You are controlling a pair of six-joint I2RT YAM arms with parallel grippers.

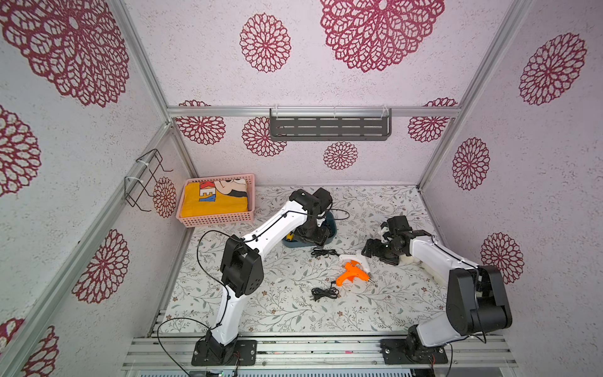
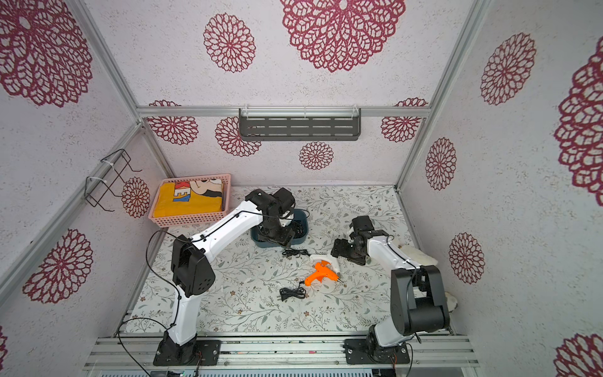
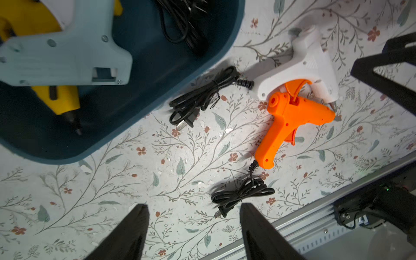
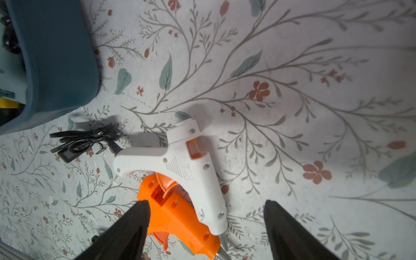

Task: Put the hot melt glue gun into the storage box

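An orange glue gun [image 1: 352, 272] and a white glue gun [image 4: 190, 166] lie touching on the cloth, each with a black cord bundled beside it. The blue storage box [image 3: 143, 108] holds a light blue glue gun [image 3: 69, 56], a yellow one [image 3: 58, 98] partly beneath it, and a black cord. Over the box's front edge, my left gripper is open and empty, its arm covering part of the box from above. My right gripper hovers right of the white gun, fingers apart, with both guns below and nothing gripped.
A pink basket [image 1: 216, 219] with a yellow cloth stands at the back left. Behind the right arm lies a whitish soft thing [image 2: 417, 254], partly hidden. A grey shelf [image 1: 329, 128] hangs on the back wall.
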